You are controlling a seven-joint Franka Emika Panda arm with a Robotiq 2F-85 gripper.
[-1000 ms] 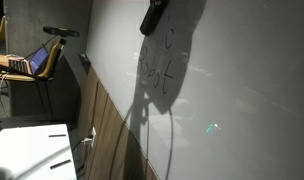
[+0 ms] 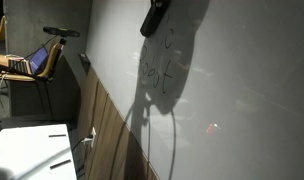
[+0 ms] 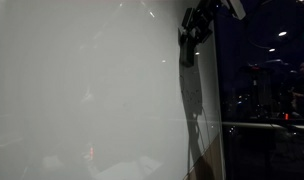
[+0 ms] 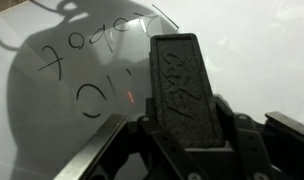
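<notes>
In the wrist view a dark block [image 4: 180, 75], which looks like a board eraser with pale marks on its face, is held in my gripper, shut on it. Behind it lies a whiteboard [image 4: 242, 40] bearing black handwriting [image 4: 92, 40], which appears upside down here. The top edge of exterior view 1 shows a dark part of the gripper or block [image 2: 152, 18] close above the writing [image 2: 157, 75]. Exterior view 2 has the dark arm end [image 3: 188, 45] beside the whiteboard [image 3: 82, 80]. Whether the block touches the board, I cannot tell.
Wood panelling [image 2: 112, 130] runs along the board's edge. A white table [image 2: 32, 155] stands at lower left, with a chair and a laptop [image 2: 37, 62] beyond it. Much of the board away from the arm is bare.
The dark part at the top of exterior view 1 has shifted only slightly against the writing. A small light spot on the board has turned from green to red.
</notes>
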